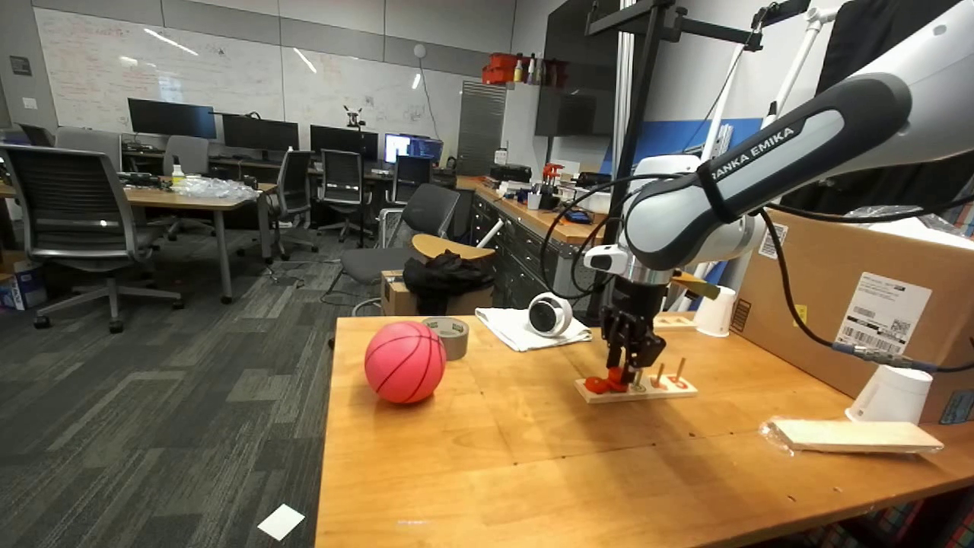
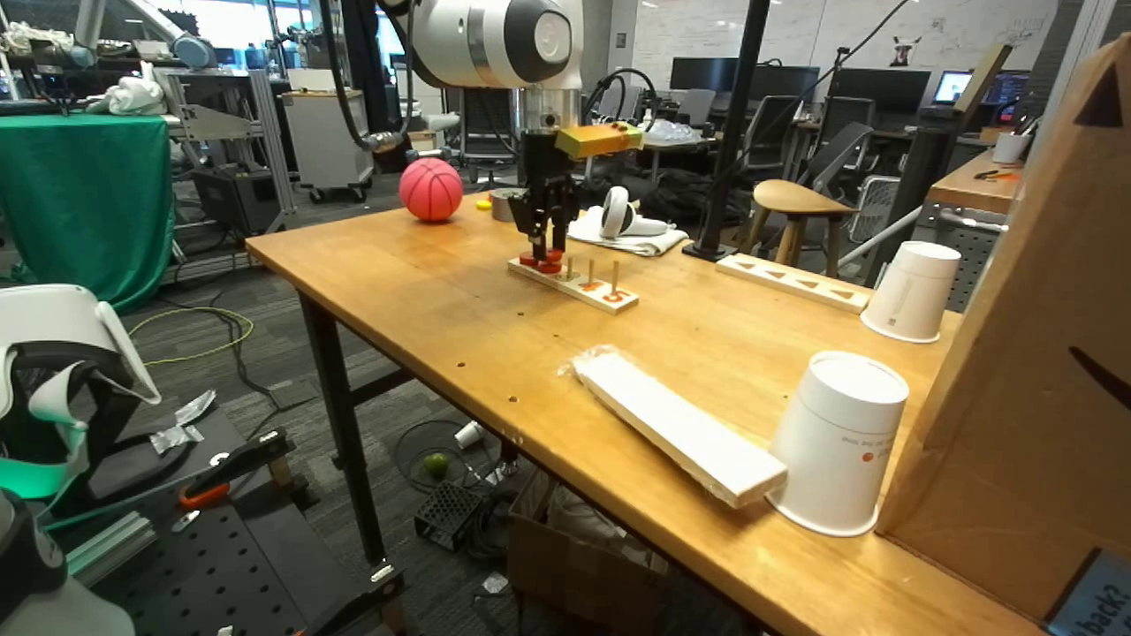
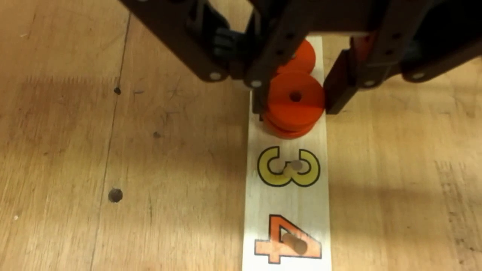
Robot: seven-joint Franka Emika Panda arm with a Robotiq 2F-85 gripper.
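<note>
A narrow wooden peg board (image 1: pixel 680 393) with printed numbers lies on the table. My gripper points down over it, shut on a round orange-red disc (image 3: pixel 296 110) near the number 3 mark. One finger is on each side of the disc. Its centre hole looks dark, and another disc edge (image 3: pixel 289 134) shows directly below it. A further red disc (image 3: pixel 305 58) sits beside this pair, partly hidden by the gripper; exterior view 1 shows that end disc (image 1: pixel 595 384) low on the board. The peg at 3 (image 3: pixel 296 165) and the peg at 4 (image 3: pixel 296 244) are bare.
Left of the board are a pink ball (image 1: pixel 404 362) and a tape roll (image 1: pixel 450 336). Behind lies a white cloth (image 1: pixel 520 330) with a white headset-like device. White cups (image 2: pixel 843 445), a wrapped plank (image 2: pixel 679 429) and a big box (image 2: pixel 1018 424) occupy the other end. Front table is clear.
</note>
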